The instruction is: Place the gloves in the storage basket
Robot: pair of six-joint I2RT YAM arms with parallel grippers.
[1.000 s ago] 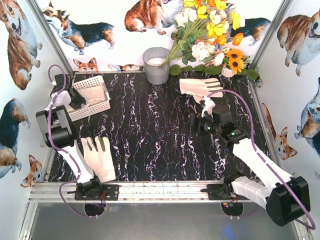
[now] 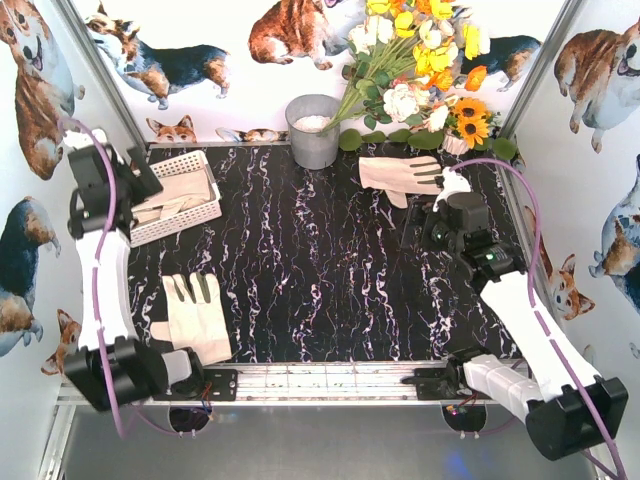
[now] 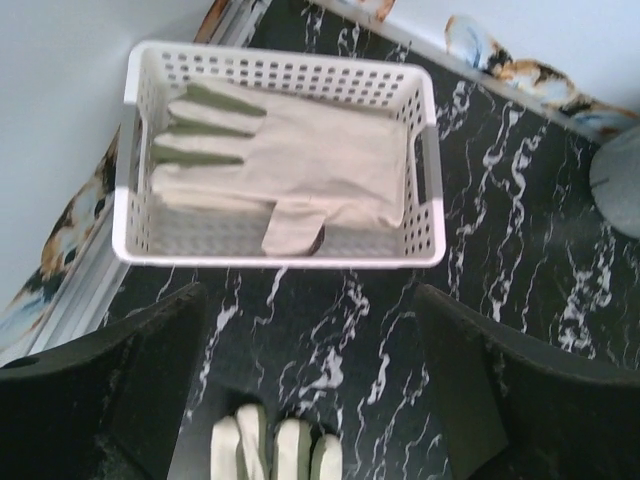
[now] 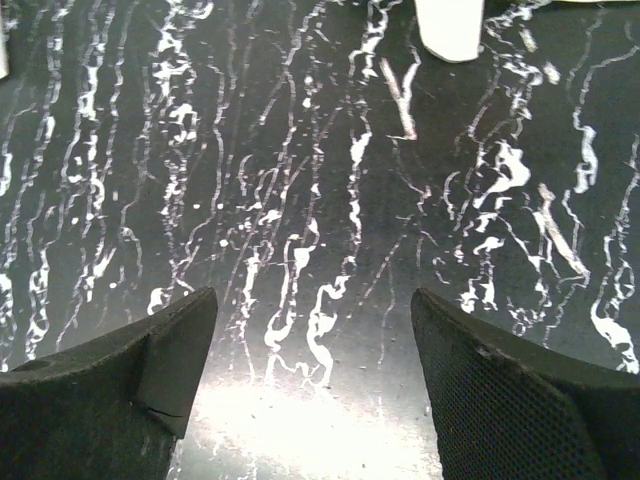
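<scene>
The white storage basket (image 2: pixel 178 228) (image 3: pixel 420 250) at the left back holds a beige glove (image 3: pixel 310 150) with green-striped fingers. A second glove (image 2: pixel 197 320) lies front left, its fingertips (image 3: pixel 293 450) showing between my left gripper's fingers in that wrist view. My left gripper (image 2: pixel 125 180) is raised over the left side near the basket, open, holding nothing. Another glove (image 2: pixel 395 175) lies at the back right. My right gripper (image 2: pixel 425 225) is open above bare table, just front-right of that glove.
A grey bucket (image 2: pixel 312 140) with flowers stands at the back centre. The middle of the black table (image 2: pixel 290 260) is clear. Printed walls bound both sides and the back.
My left arm has lifted and drawn back out of the basket toward the front. The right arm has shifted slightly to the right.
</scene>
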